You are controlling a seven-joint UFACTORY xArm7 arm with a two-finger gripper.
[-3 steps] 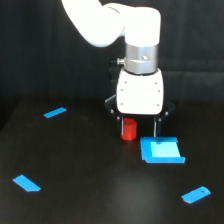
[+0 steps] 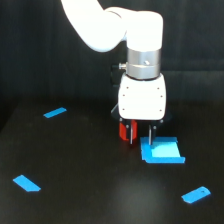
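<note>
My gripper point(image 2: 141, 137) points straight down at the middle right of the camera view, its two fingers apart with a dark gap showing between them. A small red block point(image 2: 124, 132) stands at the left finger, which covers part of it. Just right of the block lies a pale blue square point(image 2: 164, 149) with brighter blue tape along its edges. The right finger is close to the upper left corner of that square. Whether either finger touches the block cannot be made out.
Strips of blue tape lie on the dark table: one at the back left point(image 2: 55, 112), one at the front left point(image 2: 27, 184) and one at the front right point(image 2: 196, 195). The left and front middle of the table are otherwise clear.
My gripper has come lower and slightly right, and its fingers appear nearer each other. The red block and the blue square look unmoved.
</note>
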